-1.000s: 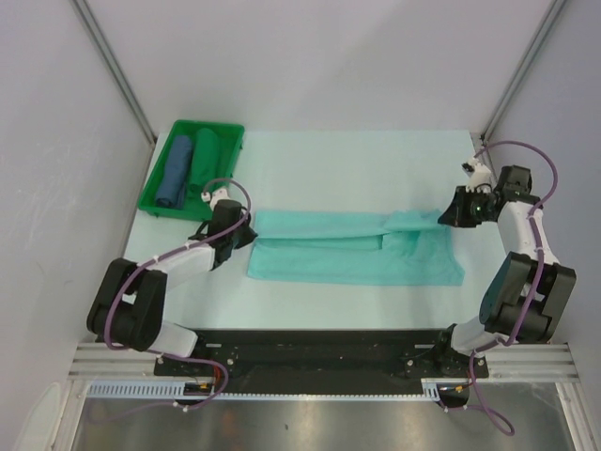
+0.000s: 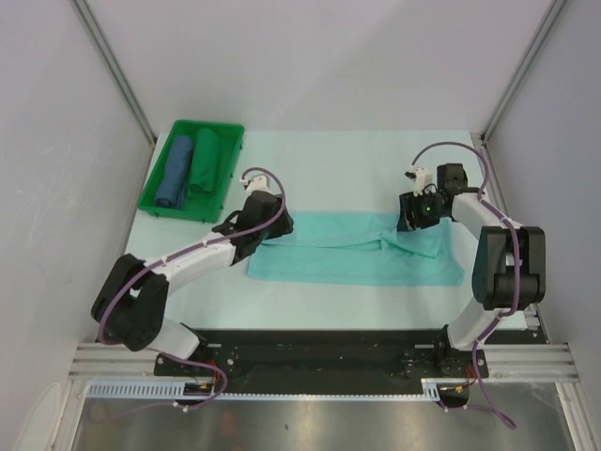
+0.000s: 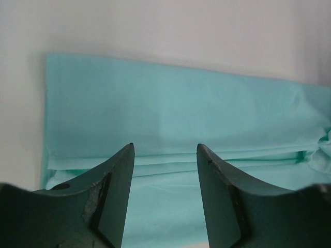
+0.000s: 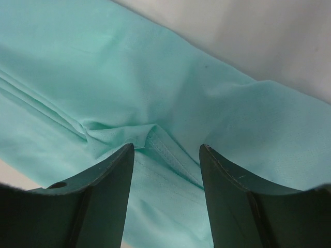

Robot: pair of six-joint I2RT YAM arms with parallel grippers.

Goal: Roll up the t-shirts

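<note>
A turquoise t-shirt (image 2: 329, 267) lies on the white table, its far part folded over toward the near edge into a wide strip. Rumpled folds show at its right end, with a raised flap (image 4: 150, 135) in the right wrist view. My left gripper stands part open above the left portion of the shirt, nothing between its fingers. Over the right portion, my right gripper is open and empty. In the left wrist view, the fold's edge (image 3: 170, 157) runs across just past the fingertips.
At the back left a green basket (image 2: 236, 158) holds a dark blue roll (image 2: 174, 172) and a green roll (image 2: 204, 162). The white table (image 2: 329, 169) is bare behind the shirt and in a strip in front of it.
Both grippers have come inward from the shirt's two ends, the left one moving right, the right one moving left. The right end of the cloth, earlier lifted at the right gripper, now lies down.
</note>
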